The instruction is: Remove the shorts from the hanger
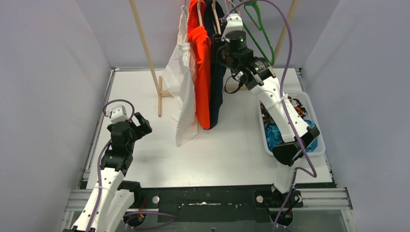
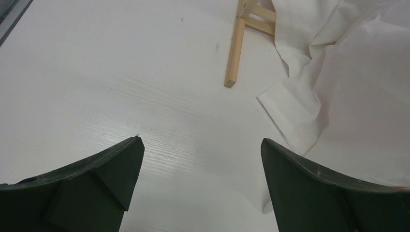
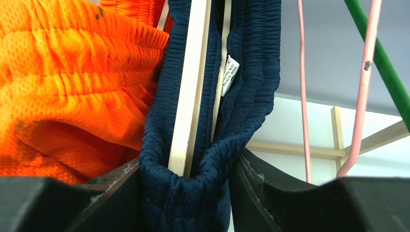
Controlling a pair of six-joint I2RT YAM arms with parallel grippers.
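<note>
Navy shorts (image 1: pixel 214 96) hang on a wooden hanger (image 3: pixel 188 92) at the right end of the row of clothes. My right gripper is shut on their waistband, with the hanger's bar inside the band. Orange shorts (image 1: pixel 201 77) and white shorts (image 1: pixel 181 96) hang to the left. My left gripper (image 1: pixel 141 126) stands open and empty low at the left of the table, near the white cloth's hem in its wrist view (image 2: pixel 203 183).
A white basket (image 1: pixel 319 145) with printed and blue cloth sits at the right. Pink and green hangers (image 1: pixel 270 46) hang right of the navy shorts. A wooden rack (image 1: pixel 159 101) stands on the table; its front left area is clear.
</note>
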